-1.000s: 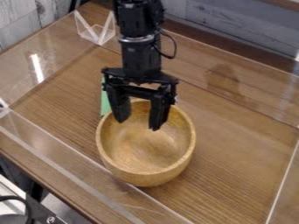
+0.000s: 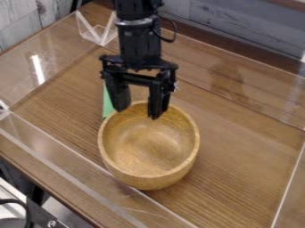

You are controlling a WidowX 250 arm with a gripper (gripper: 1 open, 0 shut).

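My black gripper (image 2: pixel 135 100) hangs over the back part of a yellow oval bowl (image 2: pixel 148 160), its two fingers apart with nothing visible between them. The bowl looks empty. A green object (image 2: pixel 109 99) lies behind the bowl on the left, partly hidden by the gripper.
The wooden table (image 2: pixel 238 98) is clear to the right and left of the bowl. A black cable (image 2: pixel 14 209) lies at the lower left corner. A pale edge runs along the front and right.
My gripper has moved slightly up in the view and a little left, away from the bowl's middle. The bowl looks unmoved.
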